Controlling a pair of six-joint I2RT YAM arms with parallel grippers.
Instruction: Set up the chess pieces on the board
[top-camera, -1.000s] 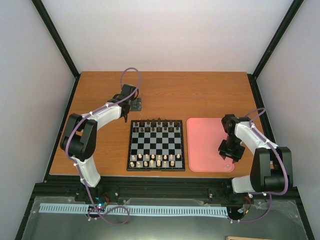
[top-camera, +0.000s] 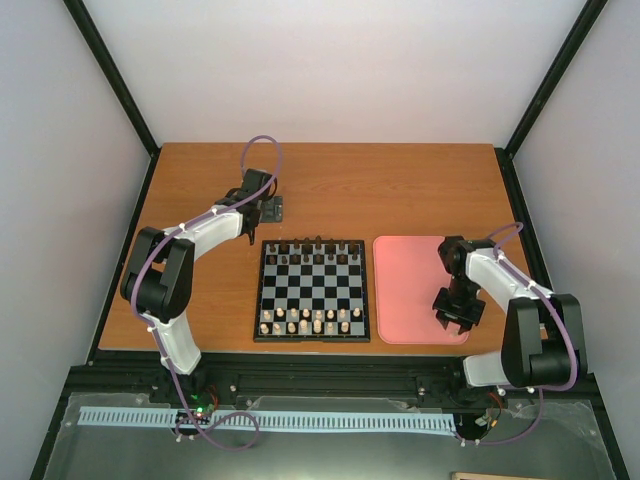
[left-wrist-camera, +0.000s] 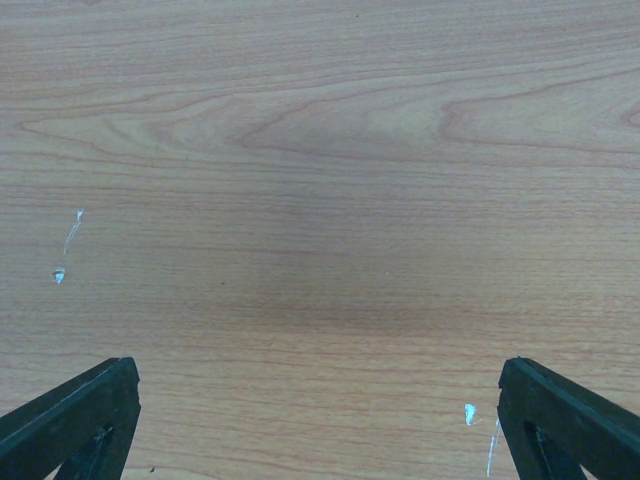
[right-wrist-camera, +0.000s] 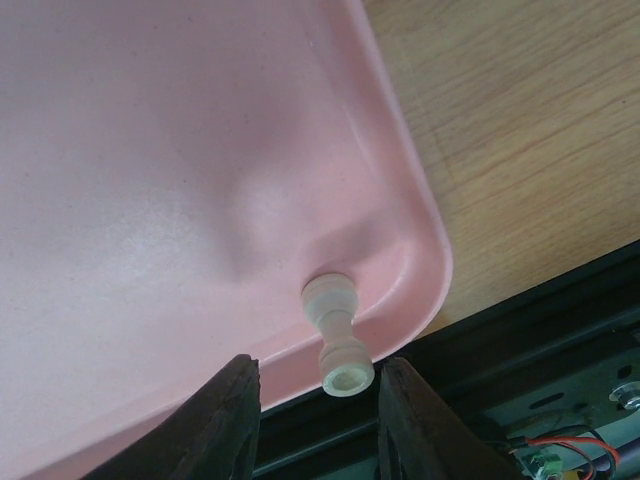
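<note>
One white chess piece (right-wrist-camera: 340, 325) stands in the near right corner of the pink tray (right-wrist-camera: 180, 240). My right gripper is over that corner, fingers part open on either side of the piece; a gap shows on the left, and the right finger (right-wrist-camera: 395, 405) is very close to it. On the chessboard (top-camera: 312, 292), dark pieces (top-camera: 306, 257) fill two far rows and white pieces (top-camera: 311, 321) line two near rows. The near right corner square looks bare. At the far left, my left gripper hangs open over bare wood.
A small dark grey item (top-camera: 272, 209) lies beside the left gripper. The black frame rail (right-wrist-camera: 520, 350) runs close along the tray's near edge. Beyond the board, the wooden table (top-camera: 390, 185) is clear.
My right gripper has shifted slightly toward the tray's near edge, coming over the white piece that showed beside it before. The left arm and the board look the same.
</note>
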